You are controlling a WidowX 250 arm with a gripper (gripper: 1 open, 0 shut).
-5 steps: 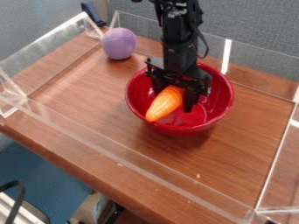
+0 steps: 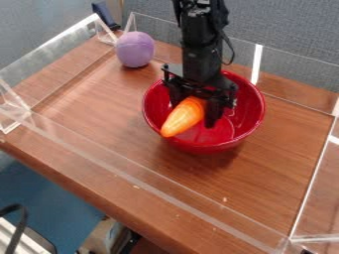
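Observation:
My black gripper [image 2: 201,99] reaches down from the top into a red bowl [image 2: 239,129] on the wooden table. An orange carrot-like toy [image 2: 181,120] lies slanted at the bowl's left, right at the fingertips. The gripper's dark body hides the toy's upper end, so I cannot tell whether the fingers are closed on it.
A purple ball [image 2: 135,49] sits at the back left of the table [image 2: 106,169]. Clear low walls edge the table. The front and left middle of the wood are bare.
The gripper and the orange toy have shifted very slightly to the left; otherwise the scene looks the same.

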